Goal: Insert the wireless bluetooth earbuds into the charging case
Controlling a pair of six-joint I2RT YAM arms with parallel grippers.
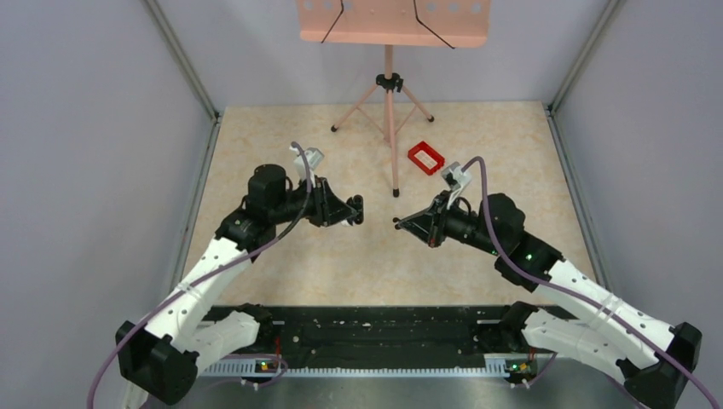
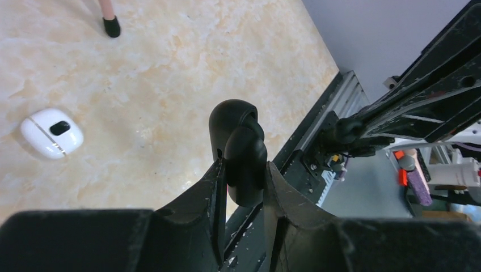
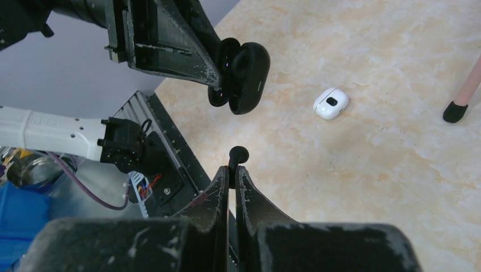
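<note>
The black charging case (image 3: pixel 249 79) is held up over the table by my left gripper (image 1: pixel 349 211), which is shut on it. Its lid stands open, and the inside is partly seen in the right wrist view. From the left wrist view the case (image 2: pixel 245 161) shows end-on between the fingertips. My right gripper (image 1: pixel 404 223) is shut on a small black earbud (image 3: pixel 238 153), whose rounded head sticks out past the fingertips. Earbud and case are apart, with a gap between the two grippers. Whether the case has another earbud inside, I cannot tell.
A white rounded case (image 3: pixel 331 103) lies on the table below, mostly hidden in the top view. Farther back are a red tray (image 1: pixel 425 158) and a pink tripod stand (image 1: pixel 394 153). Much of the tabletop (image 1: pixel 477 281) is bare.
</note>
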